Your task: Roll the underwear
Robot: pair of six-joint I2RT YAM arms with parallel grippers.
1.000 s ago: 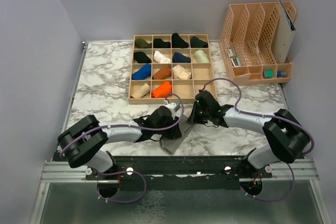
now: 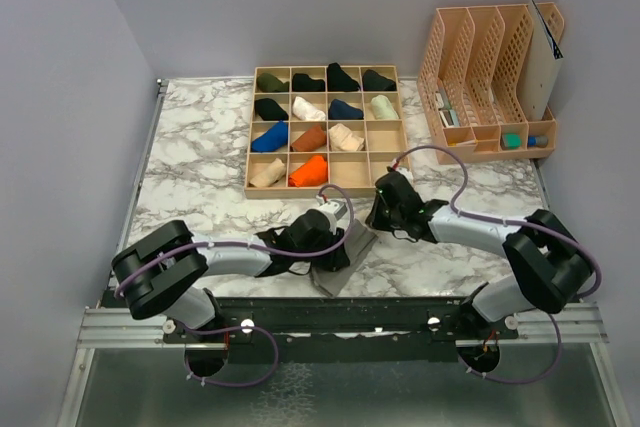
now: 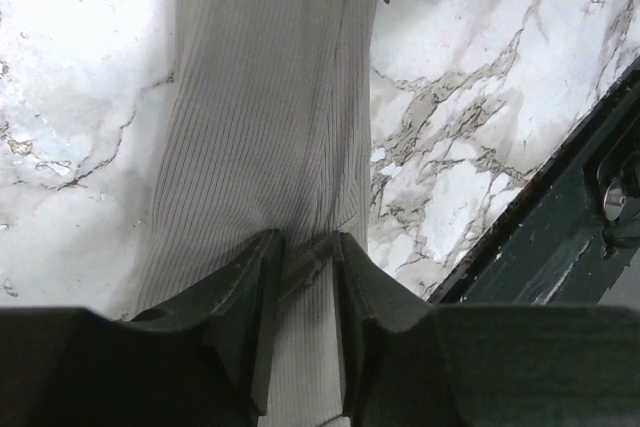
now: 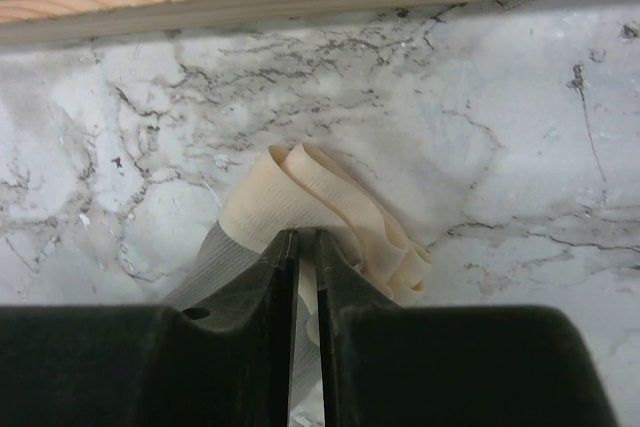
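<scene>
The grey ribbed underwear lies as a narrow folded strip on the marble table, slanting between my two grippers. My left gripper is shut on a pinched fold of the grey cloth. At the strip's far end, the cream waistband is bunched in several layers, partly curled over. My right gripper is over this end, its fingertips close together with a narrow gap and cream cloth showing under and around them. Whether that cloth is gripped cannot be made out.
Just beyond the waistband stands the wooden divided box, holding several rolled cloths, some cells empty. A tan organizer stands at the back right. Bare marble lies to the left, and more to the right under my right arm.
My right gripper shifted slightly right. My left gripper moved a little right and toward the front, and the strip's near end shifted right with it.
</scene>
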